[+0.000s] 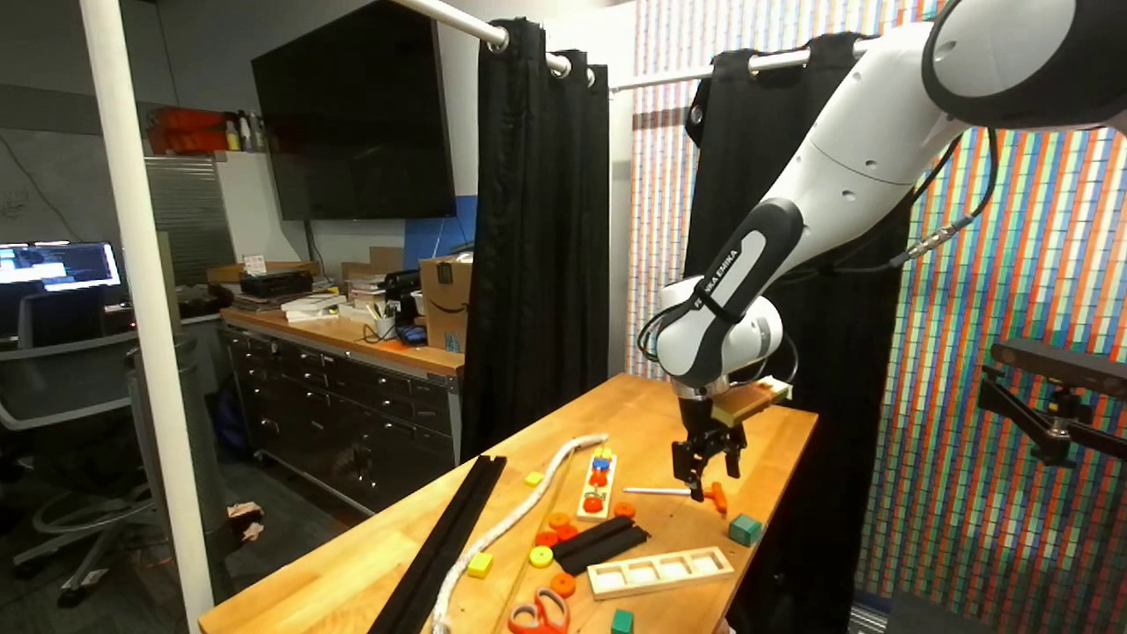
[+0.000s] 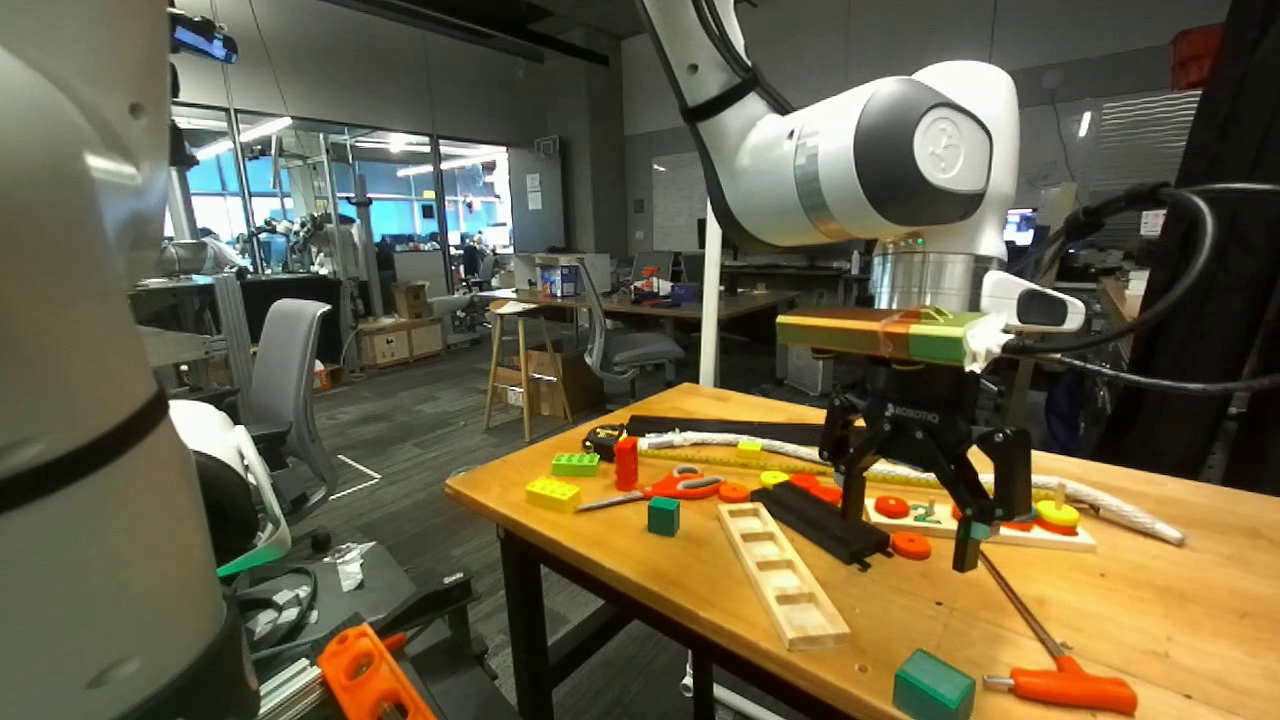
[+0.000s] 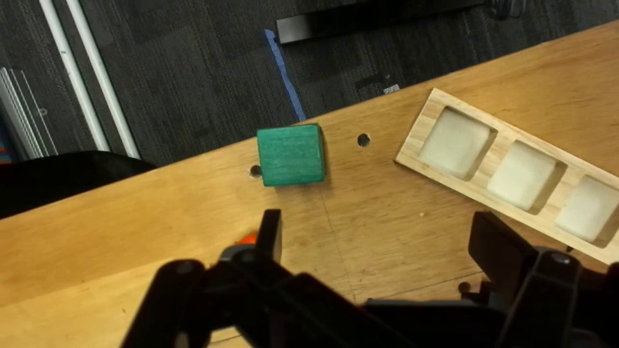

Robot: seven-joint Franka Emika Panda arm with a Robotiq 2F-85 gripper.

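My gripper (image 1: 713, 488) stands open above the table, with nothing between its fingers. In the wrist view its dark fingers (image 3: 270, 235) are wide apart at the bottom. A green block (image 3: 291, 155) rests near the table edge, ahead of the fingers and a little left of their middle. A wooden tray (image 3: 415, 152) with square compartments lies to the right, its visible compartments empty. The orange-handled screwdriver (image 2: 1074, 685) lies on the table close to the green block; in the wrist view only a bit of orange shows behind the left finger.
Orange scissors (image 2: 685, 484), a smaller green block (image 2: 663, 516), black strips (image 2: 819, 518) and a peg board with rings (image 2: 1044, 538) lie farther along the table. A white rope (image 1: 514, 514) runs lengthwise. Bare wood surrounds the green block on its inner side.
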